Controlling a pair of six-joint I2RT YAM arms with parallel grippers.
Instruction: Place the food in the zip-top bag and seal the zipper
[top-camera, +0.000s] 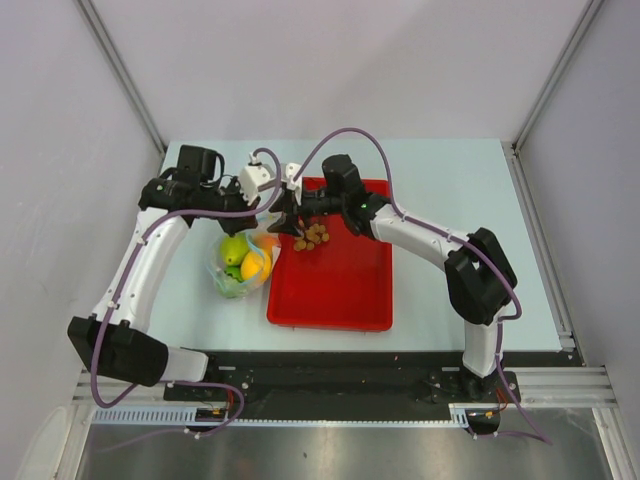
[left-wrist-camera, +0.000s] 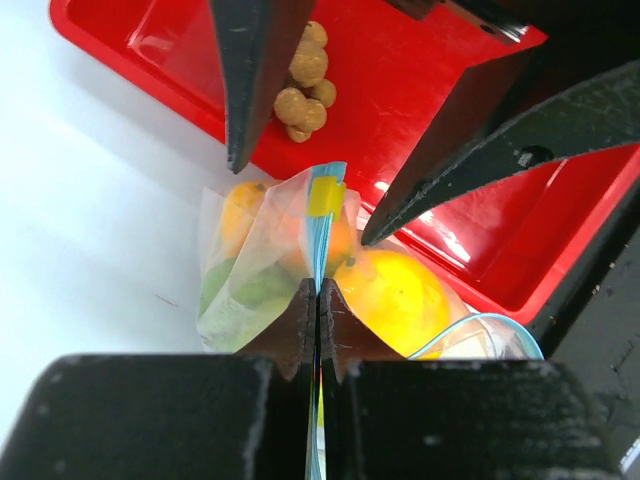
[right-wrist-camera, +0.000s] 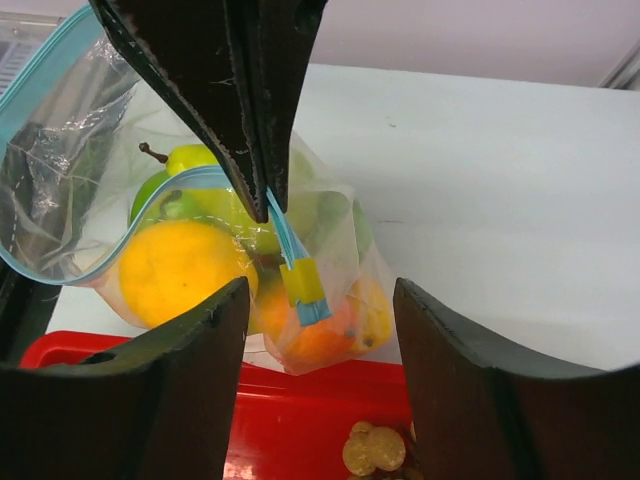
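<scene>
The clear zip bag (top-camera: 240, 270) holds yellow, orange and green food, including a yellow fruit (left-wrist-camera: 390, 300) and a pear. My left gripper is shut on the bag's blue zipper strip (right-wrist-camera: 285, 230), near its yellow slider tab (left-wrist-camera: 325, 197). My right gripper stands open just beyond that tab, its fingers either side of the tab in its own view and hanging over it in the left wrist view.
A red tray (top-camera: 330, 290) with several brown round items (top-camera: 311, 240) lies right of the bag. The table is clear at the far right (top-camera: 460, 190).
</scene>
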